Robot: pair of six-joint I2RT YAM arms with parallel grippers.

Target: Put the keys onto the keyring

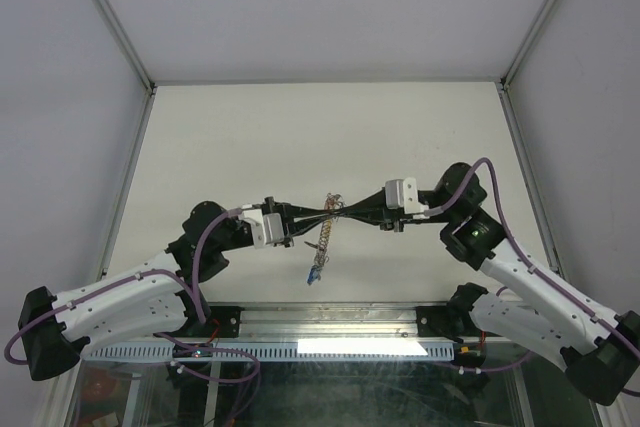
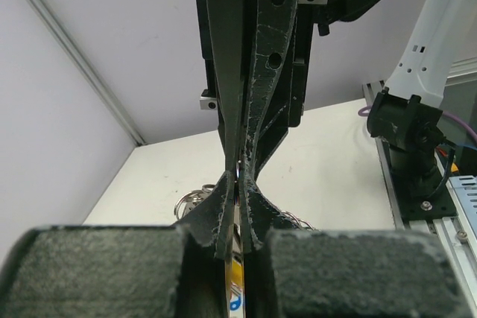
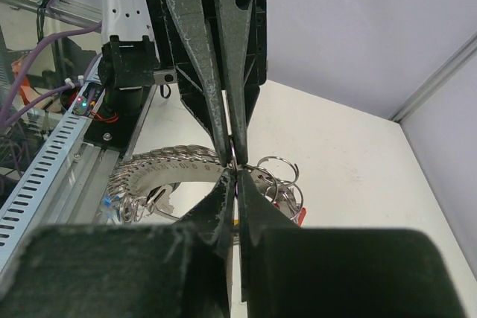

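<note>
In the top view the keyring (image 1: 325, 237), a coiled metal band with rings and a blue part at its lower end, hangs where the two grippers meet. My left gripper (image 1: 328, 213) is shut at the upper part of the keyring. Opposite it, almost tip to tip, my right gripper (image 1: 342, 212) is shut too. A small bright metal piece (image 2: 238, 170) shows where the tips meet in the left wrist view. The right wrist view shows loose rings (image 3: 282, 175) and the curved coil (image 3: 168, 158) behind the fingertips. Individual keys are hard to make out.
The white table (image 1: 240, 137) is bare around the grippers. Grey walls (image 1: 320, 12) enclose its back and sides. A metal rail (image 1: 320, 319) runs along the front edge between the arm bases.
</note>
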